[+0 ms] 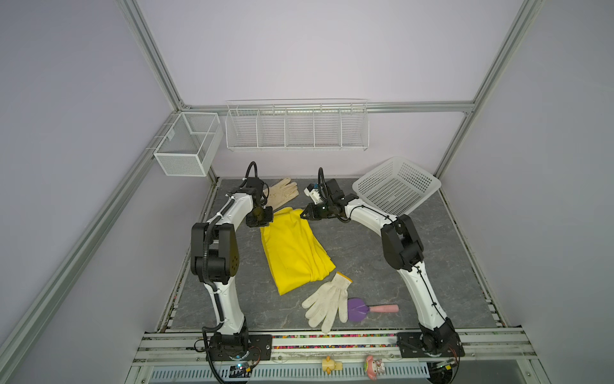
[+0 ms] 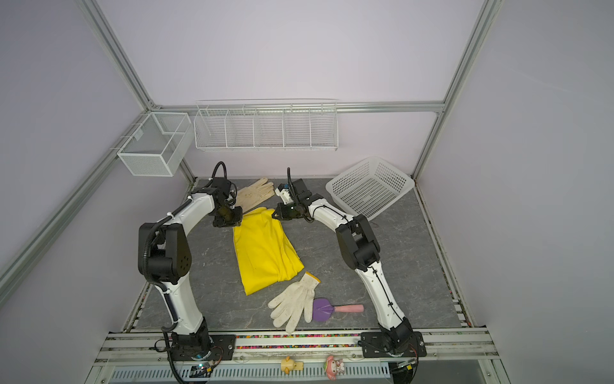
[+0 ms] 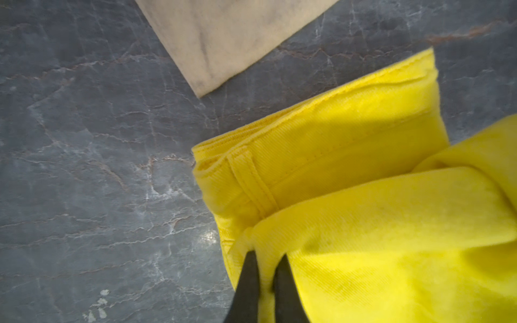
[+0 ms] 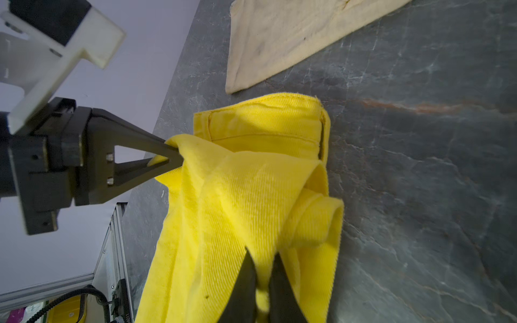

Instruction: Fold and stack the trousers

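Observation:
The yellow trousers point(image 1: 294, 249) lie folded lengthwise on the grey table, waistband at the far end. In the left wrist view the waistband point(image 3: 334, 134) and a belt loop show beyond a raised fold of cloth. My left gripper is shut on that fold at the left edge. On the right side, my right gripper pinches a gathered ridge of the same yellow cloth. Between the two grippers the cloth point(image 4: 242, 177) is lifted a little and stretches across, short of the waistband. From above, both grippers sit at the far part of the trousers.
A beige glove point(image 1: 281, 192) lies just behind the waistband. In front are a white glove point(image 1: 329, 300) and a purple scoop with a pink handle point(image 1: 383, 308). A white basket point(image 1: 396, 185) stands at back right. The table right of the trousers is bare.

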